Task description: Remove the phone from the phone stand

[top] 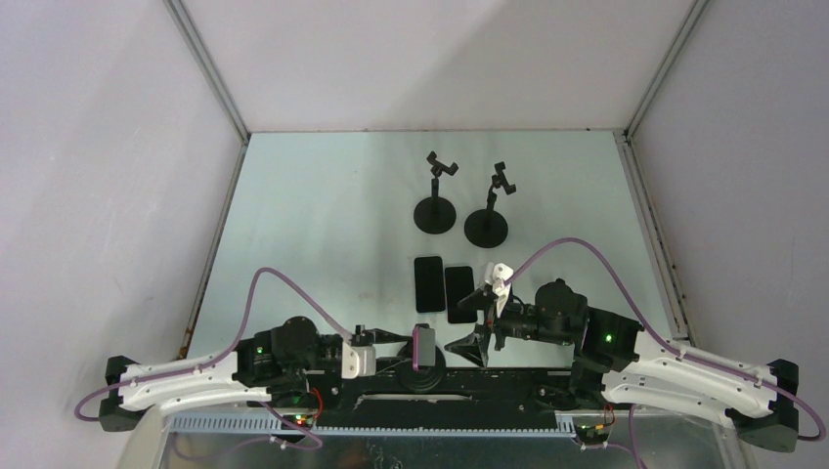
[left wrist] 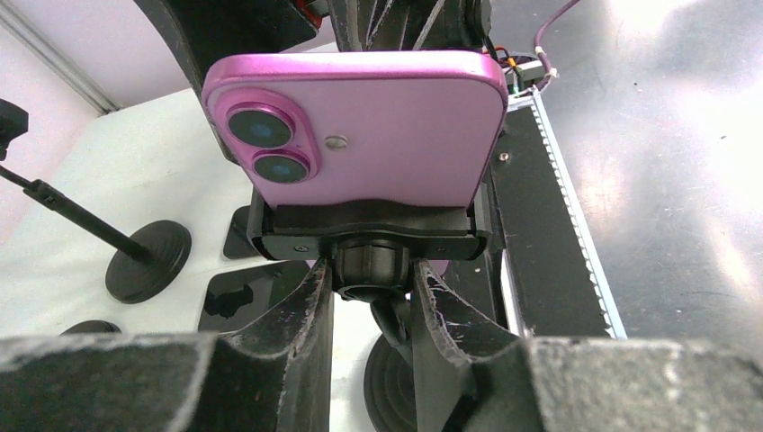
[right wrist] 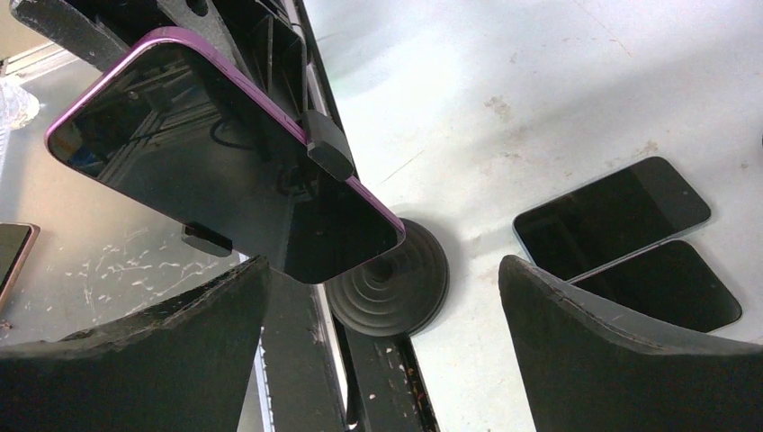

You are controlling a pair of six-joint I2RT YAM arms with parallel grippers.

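The pink phone [left wrist: 396, 126] sits in the clamp [left wrist: 369, 229] of a black phone stand, its camera side toward my left wrist view. In the right wrist view the phone's dark screen [right wrist: 207, 153] faces me, and two clamp tabs hold its edges. My left gripper is shut on the stand's neck [left wrist: 371, 268], just below the clamp. My right gripper [top: 456, 324] stands open to the right of the phone, apart from it. The stand's round base [right wrist: 391, 283] rests near the table's front edge.
Two empty black stands [top: 435, 213] [top: 486, 227] stand farther back. Two dark phones [top: 429, 283] [top: 459, 291] lie side by side flat on the table, the right one partly under my right gripper. The table's left side is clear.
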